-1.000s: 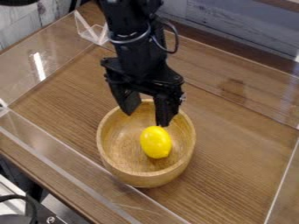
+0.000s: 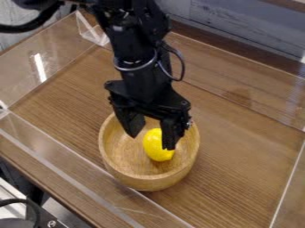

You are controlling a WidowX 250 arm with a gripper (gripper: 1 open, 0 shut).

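Note:
A round tan bowl (image 2: 141,175) stands on the wooden tabletop. Inside it lies a small yellow object (image 2: 156,147), right of the bowl's centre. The black gripper (image 2: 152,134) hangs low over the bowl, its fingers reaching down around the upper part of the yellow object and partly covering the bowl's back. Whether the fingers touch the object is unclear, and so is how far apart they stand.
Bare wood (image 2: 238,151) fills the right side and the back. Clear panels edge the table at the left, with a black cable at the lower left corner.
The gripper has moved lower into the bowl and slightly toward the viewer, nearer the yellow object. The bowl and the object look unmoved.

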